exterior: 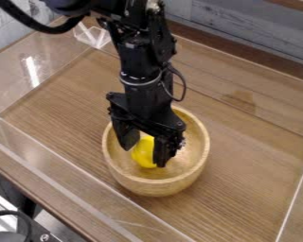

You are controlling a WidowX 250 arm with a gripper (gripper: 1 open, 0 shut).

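A tan bowl (pixel 181 176) sits on the wooden table near the centre. A yellow object (pixel 147 154) lies inside it. My black gripper (pixel 144 138) is down in the bowl, its fingers open around and above the yellow object, partly hiding it. Whether the fingers touch the object is not clear.
The wooden table (pixel 249 151) is clear to the right and left of the bowl. A pale transparent item (pixel 94 35) lies at the back left. A black cable (pixel 8 227) shows at the bottom left corner.
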